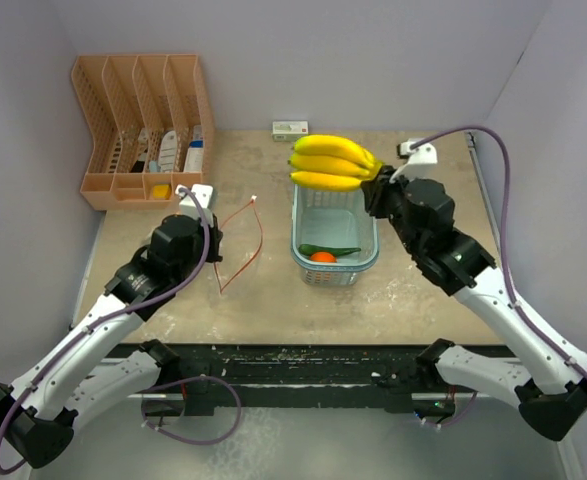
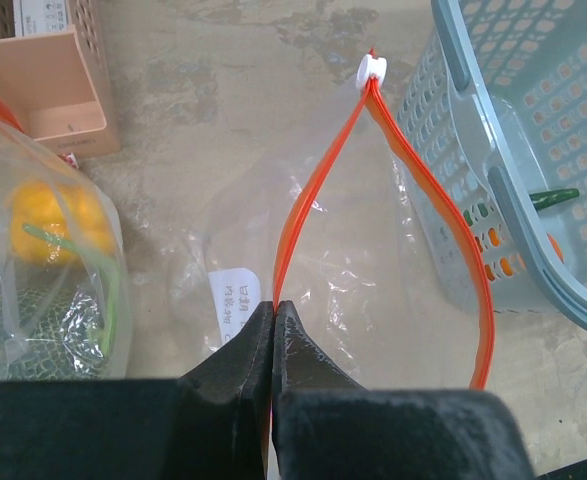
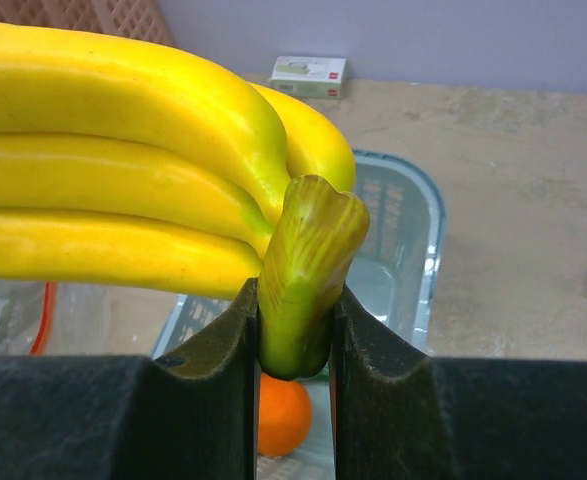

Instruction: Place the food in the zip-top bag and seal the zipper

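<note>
A bunch of yellow bananas [image 1: 325, 164] hangs over the far part of the basket, its stem clamped between the fingers of my right gripper [image 1: 375, 186]. In the right wrist view the greenish stem [image 3: 308, 270] shows between the pads, and the bananas [image 3: 123, 150] reach out to the left. The clear zip top bag [image 2: 373, 290] has an orange zipper edge and a white slider [image 2: 371, 70]; its mouth gapes. My left gripper is shut on that orange edge.
The blue-grey basket [image 1: 365, 262] holds a cucumber [image 1: 329, 250] and an orange [image 1: 322, 257]. Another bag with a yellow pepper [image 2: 58, 222] lies left of the left gripper. A pink organizer [image 1: 93, 188] and a small box [image 1: 290, 129] stand at the back.
</note>
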